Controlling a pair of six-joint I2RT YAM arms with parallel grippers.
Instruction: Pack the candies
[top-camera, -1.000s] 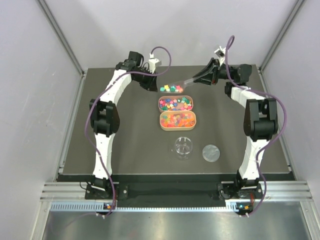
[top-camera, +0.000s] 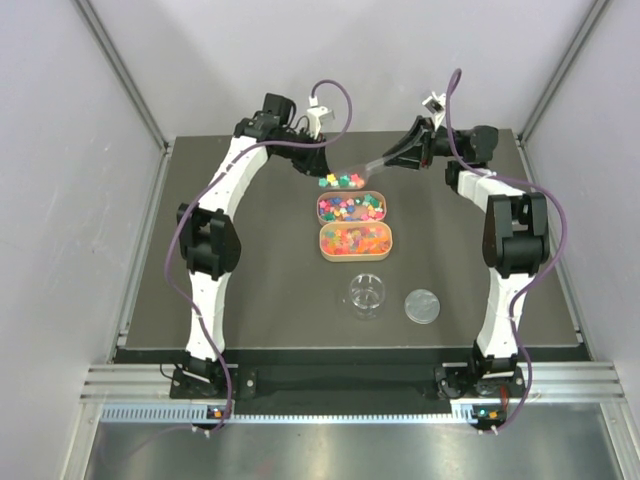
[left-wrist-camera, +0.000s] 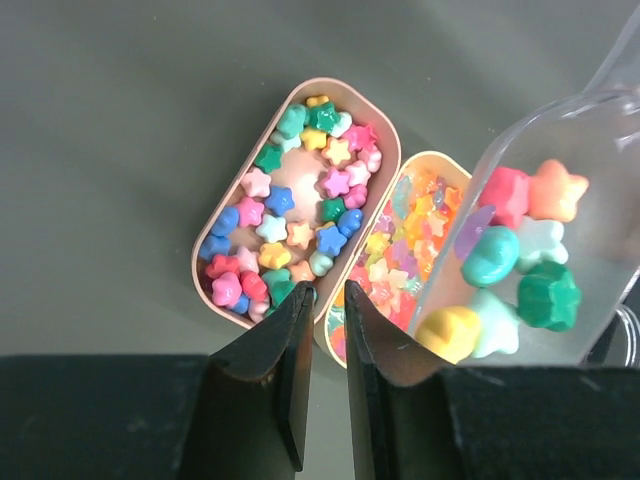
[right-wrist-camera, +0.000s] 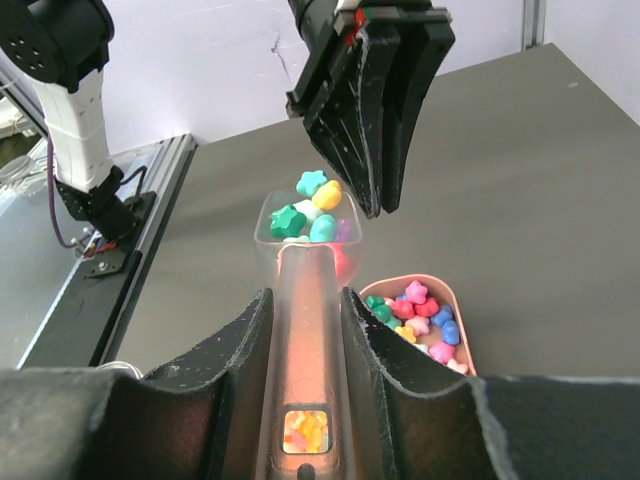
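A clear scoop (top-camera: 374, 166) holding several colourful candies (left-wrist-camera: 550, 296) hangs above the table, tilted down to the left in the top view. My right gripper is shut on its handle (right-wrist-camera: 307, 350). Close to the scoop's front end is my left gripper, its fingers a little apart with nothing between them. Under the scoop sits a pinkish box (left-wrist-camera: 397, 150) of opaque star and round candies. A second box (top-camera: 357, 258) with translucent orange and yellow candies adjoins it.
Nearer the front stands a clear open jar (top-camera: 367, 291), with a round clear lid (top-camera: 422, 306) lying flat to its right. The table (top-camera: 260, 290) is bare on the left side and along the right.
My left gripper has shifted right and slightly forward, closer to the scoop's candy end. The scoop has tilted and dipped slightly as the right gripper moved a little; the boxes, jar and lid stay put.
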